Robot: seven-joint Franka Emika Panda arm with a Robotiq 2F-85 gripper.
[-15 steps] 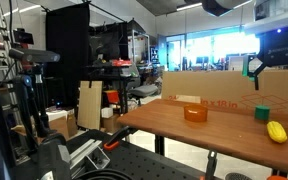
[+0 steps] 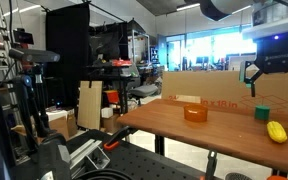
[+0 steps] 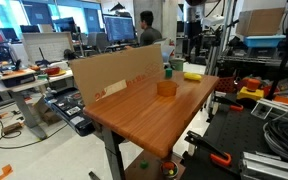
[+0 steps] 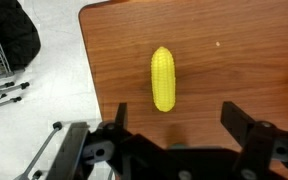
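Observation:
A yellow, corn-like object (image 4: pixel 163 80) lies alone on the brown tabletop, roughly centred in the wrist view. Exterior view 1 has the same yellow object (image 2: pixel 276 132) near the table's right end. Above it hangs my gripper (image 2: pixel 277 80), clear of the table. Its fingers (image 4: pixel 117 138) are spread wide on either side of the wrist view, with nothing held between them. In exterior view 2 the yellow object (image 3: pixel 192 76) is at the far end of the table.
A green cup (image 2: pixel 262 112) stands close behind the yellow object. Farther left is an orange bowl (image 2: pixel 195 113). A tall cardboard panel (image 3: pixel 134 75) runs along one table side. The near half of the tabletop (image 3: pixel 154 120) in exterior view 2 is bare.
My gripper has come down slightly over the table's right end. The yellow object, cup and bowl have stayed put.

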